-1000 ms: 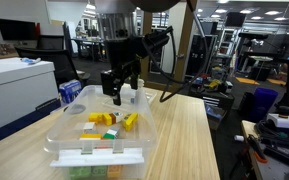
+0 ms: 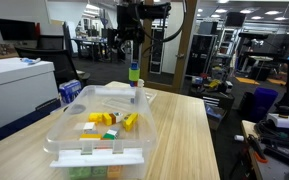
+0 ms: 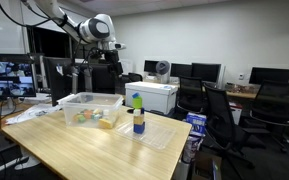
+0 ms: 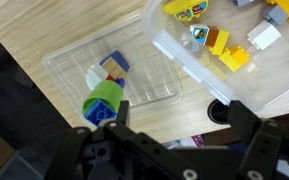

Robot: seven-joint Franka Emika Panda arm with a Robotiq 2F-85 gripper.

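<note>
A clear plastic bin (image 2: 56,135) holds several coloured blocks, among them yellow blocks (image 2: 130,121). In exterior view 2 a small tower stands on a clear shallow tray (image 3: 164,138). It has a small blue piece (image 3: 137,101) on top, a green piece under it, and a blue and yellowish part (image 3: 139,122) below. The wrist view shows the round green piece (image 4: 103,100) from above, with small blocks (image 4: 114,66) close beside it. My gripper is open and empty, raised over the table. In exterior view 1 the gripper (image 2: 126,42) hangs higher than the green piece and apart from it.
A blue-and-white container (image 2: 71,92) stands behind the bin. Beside the bin is a dark round object (image 4: 217,111). Bare wood of the table (image 3: 79,145) lies free in front of the bin and tray.
My gripper has risen and moved back from low above the bin's far side. The green piece, hidden one second ago, now shows clear below it. The blocks in the bin have not moved.
</note>
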